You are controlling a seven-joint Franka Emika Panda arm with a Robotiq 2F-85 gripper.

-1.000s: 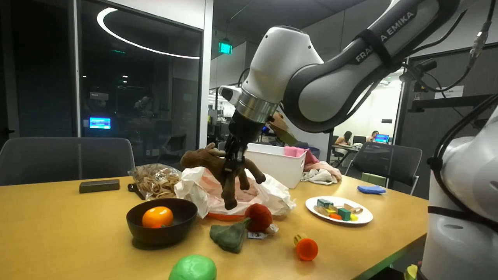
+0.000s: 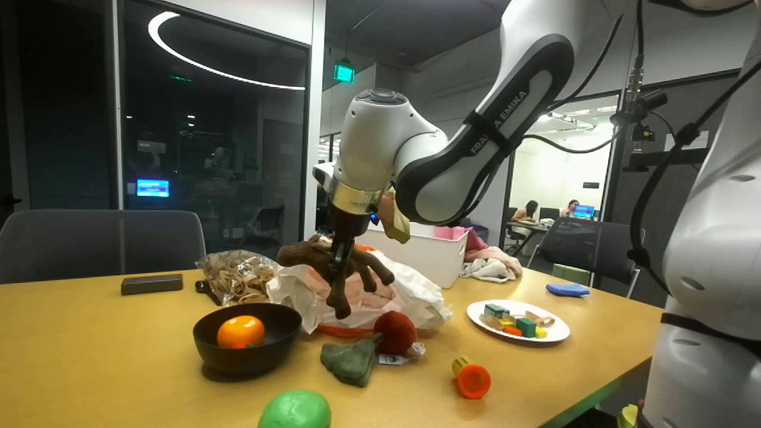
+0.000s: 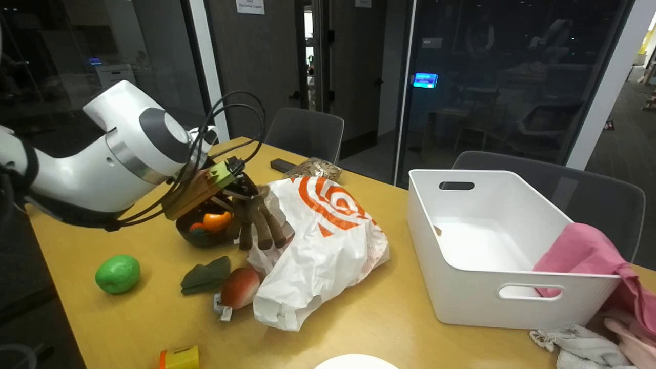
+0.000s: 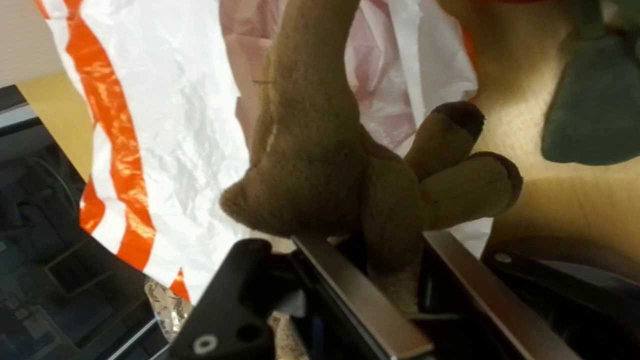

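Observation:
A brown plush animal with dark-tipped legs (image 4: 318, 174) is pinched between the fingers of my gripper. Seen from exterior view 1, the plush (image 2: 307, 254) hangs with its legs downward, in front of the white plastic bag (image 2: 421, 299). My gripper (image 2: 340, 267) points down over its body, shut on it. In exterior view 2 the plush's legs (image 3: 261, 224) dangle beside the bag (image 3: 320, 252) with its orange-red print, close to the black bowl; part of the body is behind the gripper's mount.
The black bowl (image 2: 247, 356) holds an orange fruit (image 2: 241, 331). Nearby lie a red and green plush (image 2: 394, 333), a green ball-like object (image 2: 296, 410) and an orange-yellow cup (image 2: 471, 378). A plate of blocks (image 2: 492, 324) and a white bin (image 3: 510, 295) stand apart.
My arm has moved left and slightly down in exterior view 1, with the plush still in the gripper. The orange-yellow cup sits slightly further right.

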